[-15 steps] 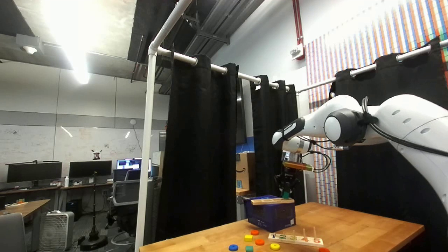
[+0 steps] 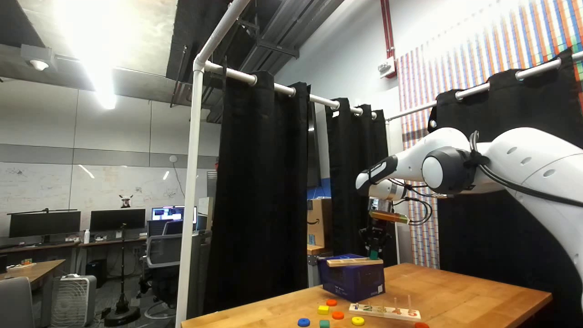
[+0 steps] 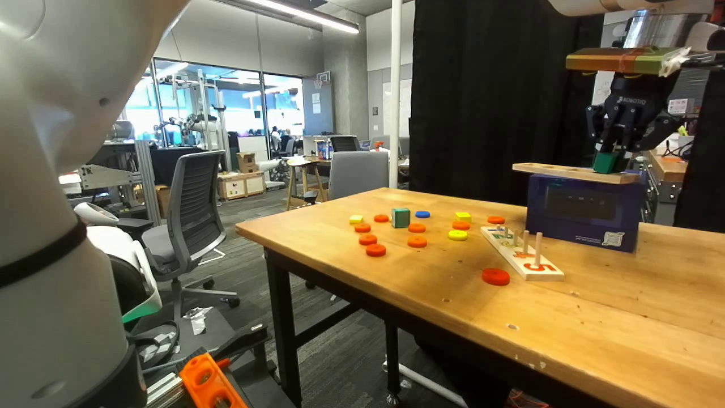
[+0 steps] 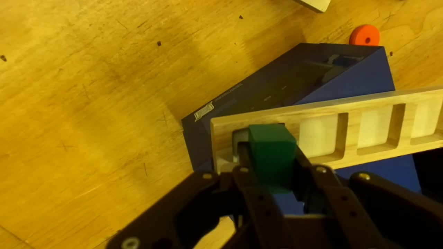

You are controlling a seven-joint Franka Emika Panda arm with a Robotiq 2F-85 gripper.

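Observation:
A green block (image 4: 272, 151) is pinched between the fingers of my gripper (image 3: 606, 153), which is shut on it. Beneath it lies a long wooden tray (image 4: 351, 132) with square recesses, resting across the top of a dark blue box (image 3: 581, 211). In the wrist view the block is over the recess at the tray's left end, slightly right of that recess's left wall. Whether its lower part is inside the recess or only touching the rim cannot be told, since the block and fingers hide it. In exterior view 2 the block meets the tray near its right end.
A pegged number board (image 3: 520, 253) sits in front of the box. Several orange rings, a blue ring (image 3: 422, 214), a yellow ring (image 3: 457, 235), yellow blocks and another green block (image 3: 401, 217) are scattered on the table. The table's right part (image 2: 464, 289) is clear.
My gripper has shifted slightly to the right in exterior view 1, with the green block still in it. The tray and box look unmoved.

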